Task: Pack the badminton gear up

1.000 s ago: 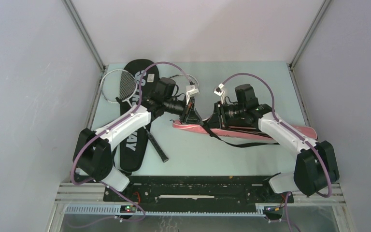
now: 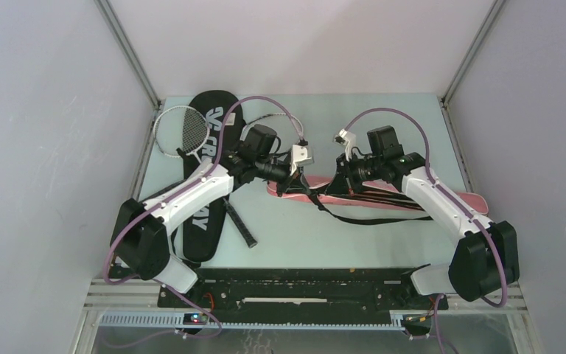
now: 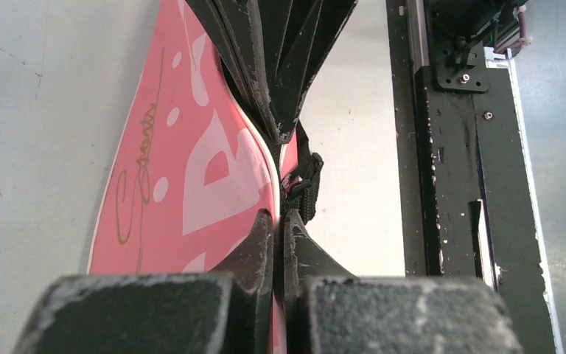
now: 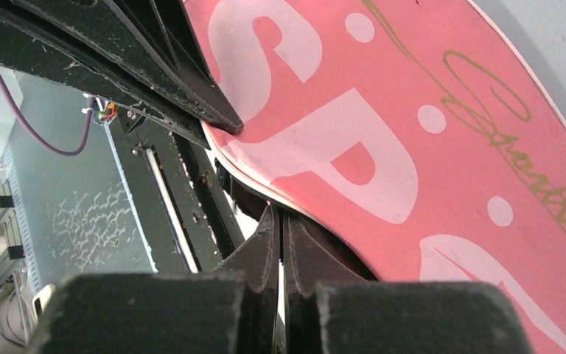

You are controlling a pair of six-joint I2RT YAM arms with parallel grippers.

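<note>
The long pink racket bag lies across the right half of the table, dark strips along its upper face and a black strap in front. Near its left end my left gripper is shut; in the left wrist view the bag's pale-piped edge runs between its fingertips. Close by on the right, my right gripper is shut beside the same edge. In the right wrist view its fingertips meet by the dark trim, with nothing visible held between them.
At left a black racket bag lies lengthwise, with a white-framed racket over it and a black racket handle beside it. Another racket head shows behind the left arm. Table front centre is clear.
My left gripper has shifted slightly right and down, and the pink bag slightly right. After staying nearly still, my right gripper has moved a little right along the bag, widening the gap between the hands.
</note>
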